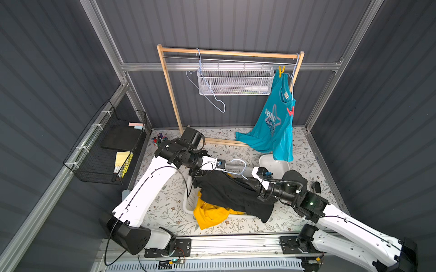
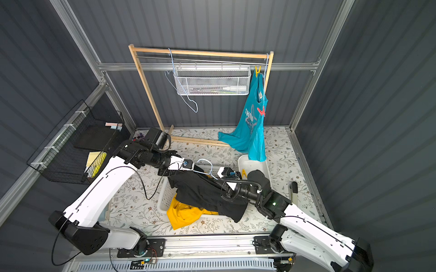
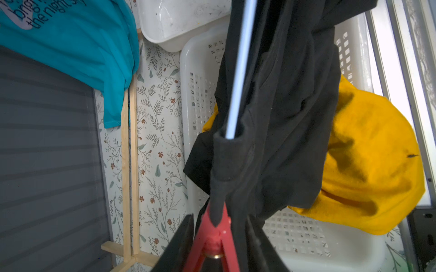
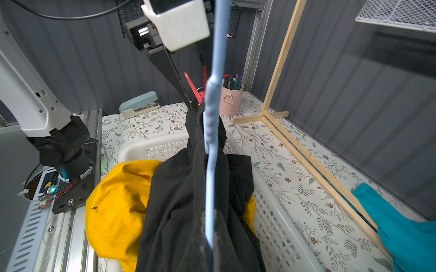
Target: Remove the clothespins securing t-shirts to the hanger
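Observation:
A black T-shirt (image 3: 295, 113) lies over a yellow one (image 3: 363, 154) in the white basket (image 3: 195, 77), a blue hanger (image 3: 240, 68) running along its folded edge. A red clothespin (image 3: 212, 238) grips the black cloth at the hanger's end. My left gripper stands part open around that clothespin; contact is unclear. My right gripper (image 2: 223, 185) is at the hanger's other side, shut; its fingertips are low in the right wrist view, along the hanger.
A teal T-shirt (image 1: 270, 122) with clothespins hangs on the wooden rack (image 1: 231, 51) at back right. A white tub (image 3: 177, 18) sits behind the basket. A pink pen cup (image 4: 230, 102) and stapler (image 4: 138, 105) stand at left.

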